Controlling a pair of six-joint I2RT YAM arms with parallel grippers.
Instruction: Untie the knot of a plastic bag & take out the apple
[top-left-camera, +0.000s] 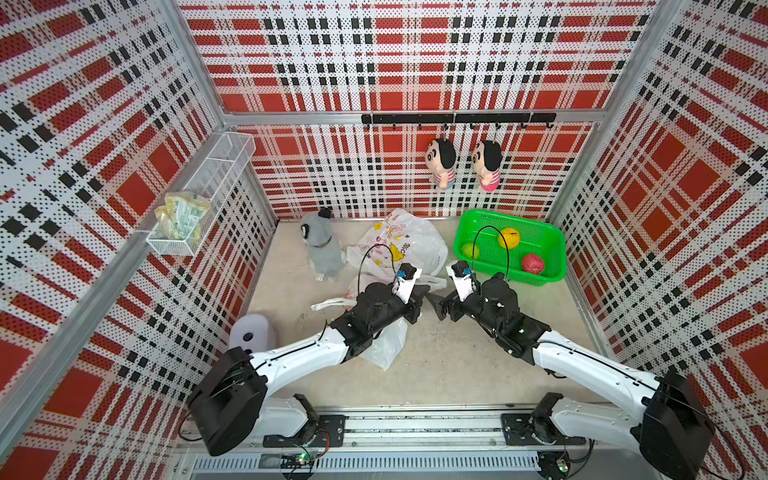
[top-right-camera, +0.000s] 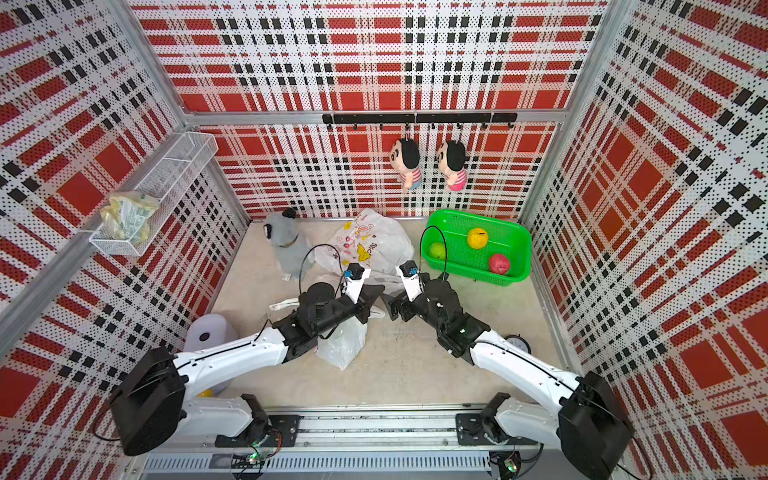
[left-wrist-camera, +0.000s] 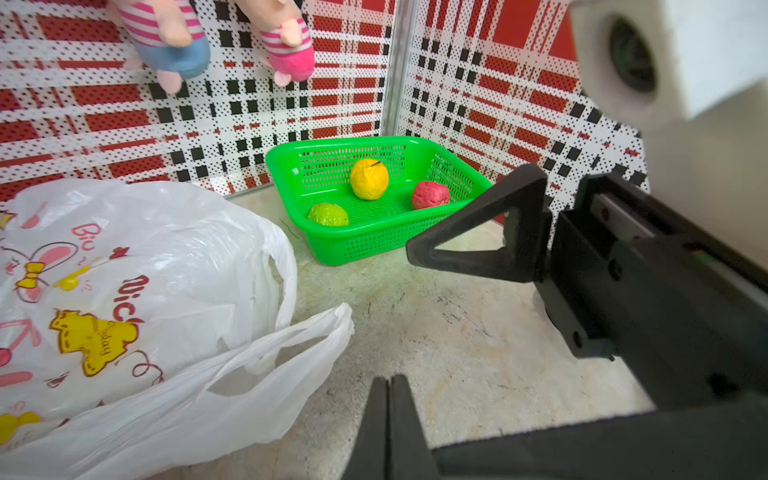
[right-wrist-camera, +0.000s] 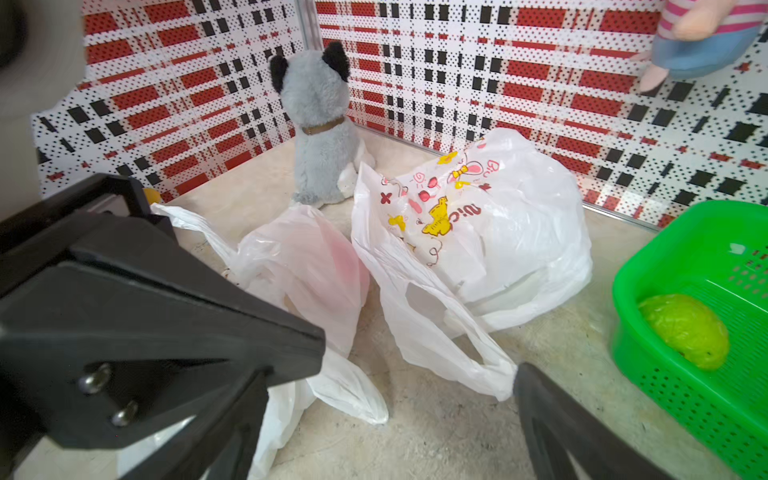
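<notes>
A plastic bag with a pinkish shape inside (right-wrist-camera: 320, 272) and white tails lies mid-table, partly hidden by my arms in the top views. A printed white bag (left-wrist-camera: 112, 280) lies behind it. My left gripper is shut above the front bag, with nothing visible between its fingers. My right gripper stands open facing it, the bags beyond its fingers, nothing between them. The two grippers are close together near the table's middle. Whether the front bag is knotted is hard to tell.
A green basket (top-left-camera: 552, 264) holding yellow, green and red fruits stands back right. A grey plush toy (top-left-camera: 324, 248) sits back left, a white object (top-left-camera: 248, 336) front left. Two dolls hang on the back wall. The table's right front is largely clear.
</notes>
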